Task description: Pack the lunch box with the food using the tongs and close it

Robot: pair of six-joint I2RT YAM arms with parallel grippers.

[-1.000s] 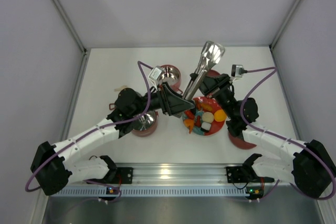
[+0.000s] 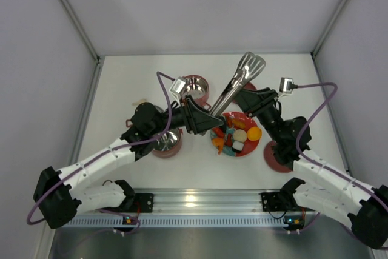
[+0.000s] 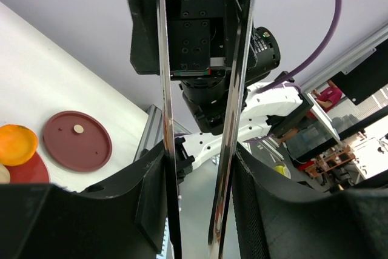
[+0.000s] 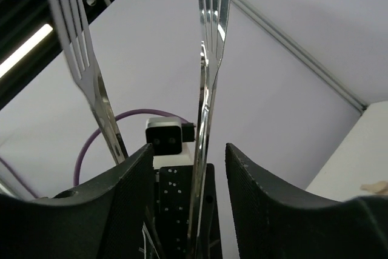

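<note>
Long metal tongs (image 2: 245,72) rise at a slant above the table, their slotted heads at the upper end. Around their lower part my left gripper is part open, with one tong arm against each finger. Close on the right, my right gripper stands open beside the tongs, its fingers apart; in its wrist view both slotted heads spread upward. Below the grippers lies a red plate (image 2: 250,148) of mixed food, including an orange half (image 2: 254,133) and a pale round piece (image 2: 240,135). The arms partly cover the plate.
A red pot (image 2: 196,87) stands at the back and another (image 2: 167,144) under the left arm. A dark red round lid or plate (image 3: 77,141) lies to the right, partly under the right arm. The table's front middle is clear.
My right gripper has shifted to the right, away from the tongs. The tongs' upper end has swung slightly right and down, and their heads look wider apart. The left arm is nearly still.
</note>
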